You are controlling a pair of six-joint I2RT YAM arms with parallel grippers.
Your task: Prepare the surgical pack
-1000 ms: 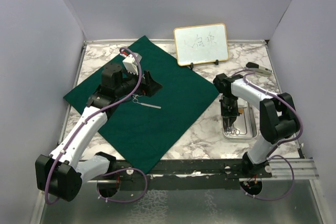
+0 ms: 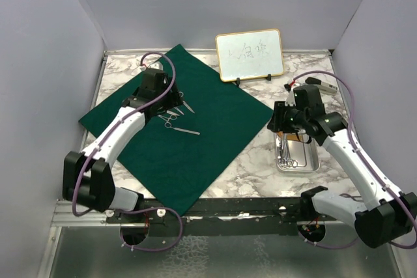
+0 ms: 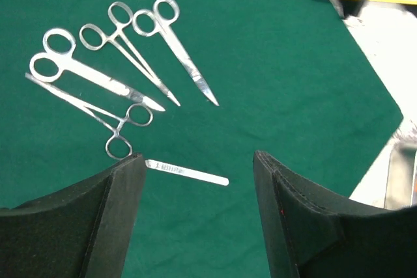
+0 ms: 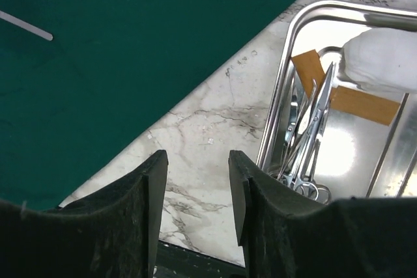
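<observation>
Several scissors and clamps (image 3: 176, 43) lie on the green drape (image 2: 195, 167), with a thin flat instrument (image 3: 187, 171). My left gripper (image 2: 168, 103) is above them, its fingers apart with nothing between. In the right wrist view, the metal tray (image 4: 345, 144) holds a bunch of instruments (image 4: 306, 141) along its left side, two brown strips (image 4: 361, 105) and a white pad (image 4: 381, 56). My right gripper is open above the tray's left side, nothing between its fingers.
A whiteboard (image 2: 249, 53) on small stands is at the back. A dark-handled object (image 2: 320, 84) lies at the back right. Bare marble (image 4: 202, 135) separates drape and tray.
The right arm has risen and drawn back from the tray toward the front right. The left gripper has shifted a little back and left over the drape.
</observation>
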